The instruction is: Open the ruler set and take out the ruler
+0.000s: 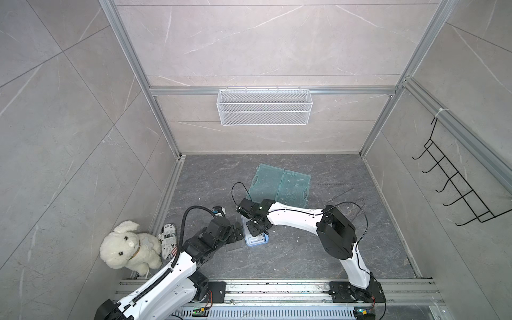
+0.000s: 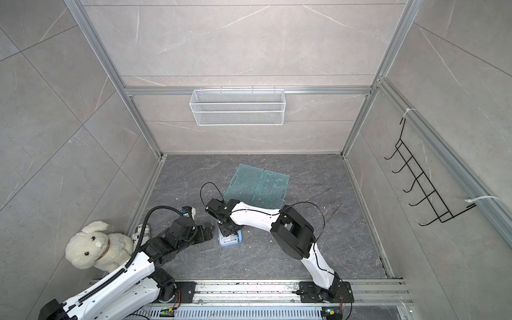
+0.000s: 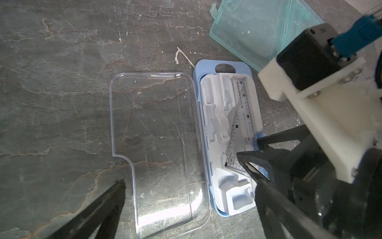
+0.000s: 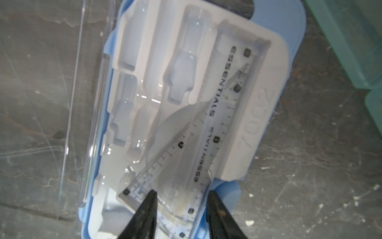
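Observation:
The ruler set's blue case (image 3: 222, 68) lies open on the floor, its clear lid (image 3: 159, 119) folded out flat on the left. In its white tray (image 4: 250, 131) rest a clear straight ruler (image 4: 214, 107) and a clear set square or protractor (image 4: 159, 159), overlapping it. Over the lower part of the tray is my right gripper, open, one finger (image 4: 145, 217) above the clear pieces and the other (image 4: 216, 219) by the case's blue edge; contact cannot be told. My left gripper is open above the lid, holding nothing.
A translucent teal case (image 1: 280, 184) lies open just behind the ruler set. At the left wall sit a white plush toy (image 1: 130, 248) and a printed pouch (image 1: 169, 240). A wire basket (image 1: 264, 106) hangs at the back. Floor on the right is mostly free.

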